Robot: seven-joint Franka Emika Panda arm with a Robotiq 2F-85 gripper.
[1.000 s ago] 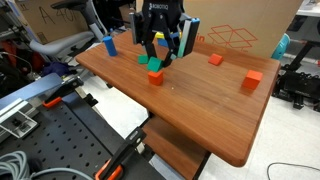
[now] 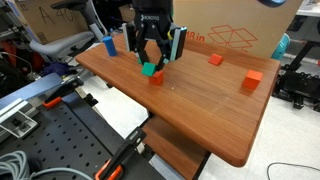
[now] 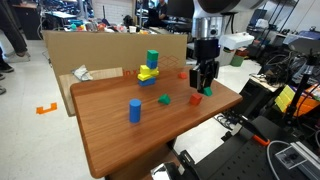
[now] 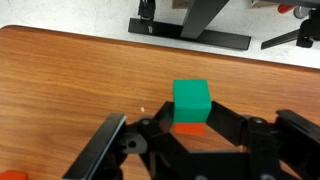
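My gripper is shut on a green block (image 4: 192,98), which shows between the fingers in the wrist view. An orange block (image 4: 189,129) lies just beyond it on the wooden table, partly covered by the green one. In exterior view 1, the green block (image 2: 149,70) hangs beside and slightly above the orange block (image 2: 156,79), over the left part of the table. From exterior view 2, the held green block (image 3: 208,93) appears to the right of the orange block (image 3: 196,99); whether the two touch I cannot tell.
A stack of yellow, blue and green blocks (image 3: 150,70) stands farther back. A blue cylinder (image 3: 135,111) and a loose green block (image 3: 165,99) are on the table too. More orange blocks (image 2: 252,80) lie at the right, leaving the table's near right part (image 2: 215,125) clear.
In exterior view 1, the gripper and its green block have shifted left and slightly down, off to the side of the orange block. The orange block looks unmoved.
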